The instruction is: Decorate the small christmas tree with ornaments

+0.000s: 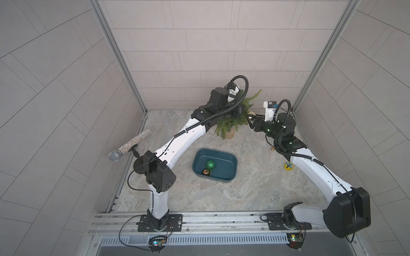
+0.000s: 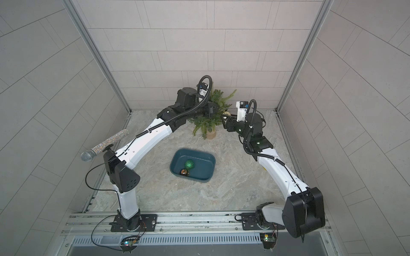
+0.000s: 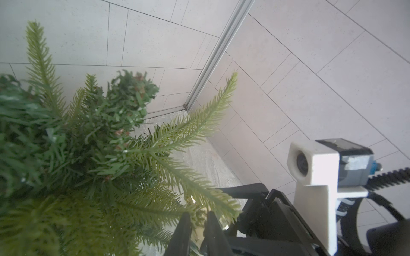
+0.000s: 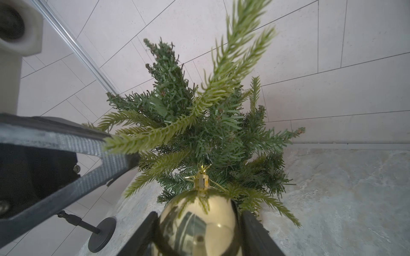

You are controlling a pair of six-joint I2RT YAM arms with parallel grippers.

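The small tree (image 1: 226, 125) in a tan pot stands at the back of the table, largely hidden by my left arm. My left gripper is at its upper right branches, fingertips near together among the needles; whether it holds anything is hard to see. My right gripper faces the tree from the right with a shiny gold ball (image 4: 196, 213) between its fingers, cap and branch tips just above it. In the left wrist view the ball is mostly hidden behind branches and fingers.
A teal tray (image 1: 222, 166) with a green ball (image 1: 211, 164) and a copper ball (image 1: 206, 172) sits at front middle. A yellow object (image 1: 288, 165) lies at the right, a glittery microphone (image 1: 134, 143) at the left. Table around the tray is clear.
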